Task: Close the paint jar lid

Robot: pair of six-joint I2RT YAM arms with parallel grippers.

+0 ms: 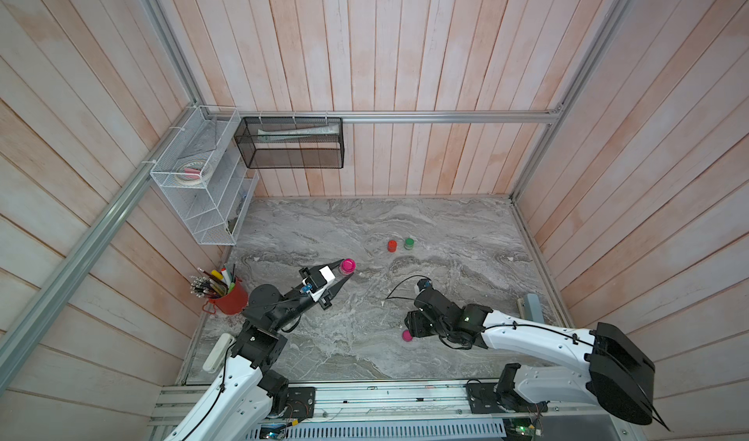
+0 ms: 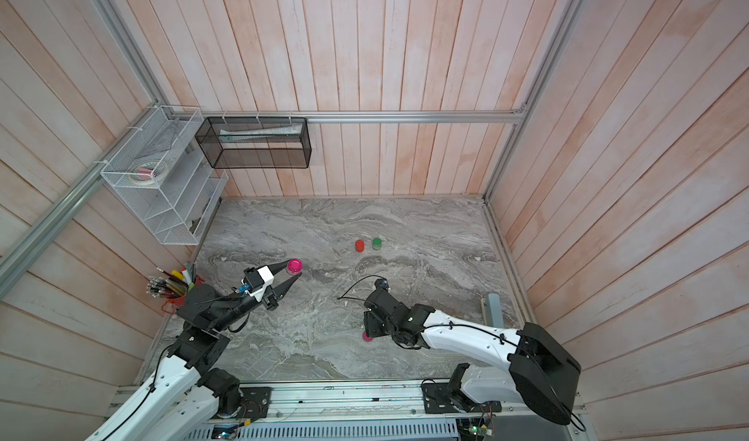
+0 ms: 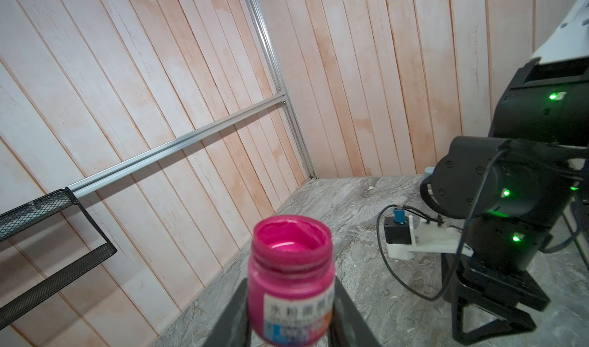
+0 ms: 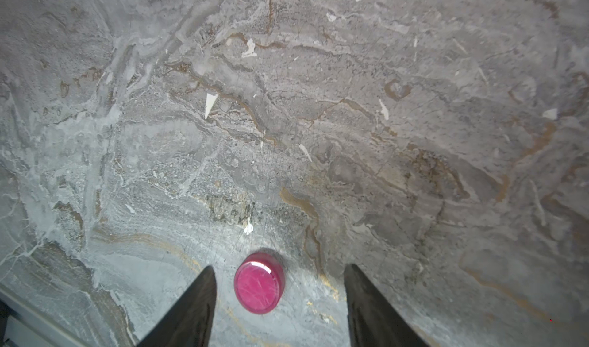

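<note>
The open pink paint jar [image 3: 290,279] is held upright in the left wrist view, its mouth bare and pink inside. My left gripper [image 1: 345,271] is shut on it, above the left half of the table. On the stone tabletop lies the round pink lid [image 4: 259,283], low and left of centre in the right wrist view. My right gripper is open over it, nothing held; the lid shows between the fingertips, nearer the left one. From the top left view the lid [image 1: 407,335] is partly covered by the right hand.
A red jar [image 1: 391,246] and a green jar [image 1: 409,243] stand at the back middle. A red cup of brushes [image 1: 228,298] is at the left edge, and a pale box [image 1: 532,307] at the right. The table's centre is clear.
</note>
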